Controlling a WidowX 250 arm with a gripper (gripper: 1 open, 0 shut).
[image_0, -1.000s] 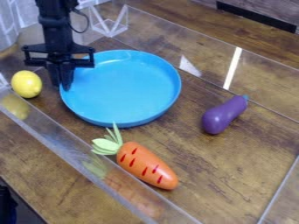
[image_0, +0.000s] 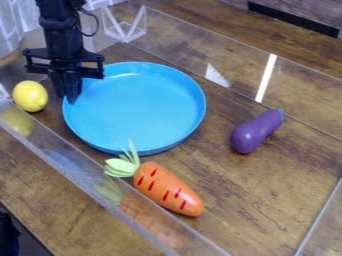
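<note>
My black gripper (image_0: 67, 80) is at the upper left, its fingers down at the left rim of a large blue plate (image_0: 134, 112). It looks shut; whether anything thin sits between the fingertips is hard to tell. A yellow lemon (image_0: 31, 96) lies just left of the plate. An orange toy carrot (image_0: 167, 189) with green leaves lies below the plate. A purple eggplant (image_0: 255, 131) lies to its right.
Clear plastic walls edge the wooden work surface (image_0: 254, 195), one running diagonally along the lower left. The wood at the upper right and lower right is free.
The gripper and plate moved slightly left over the last second. The lemon, carrot and eggplant look unmoved.
</note>
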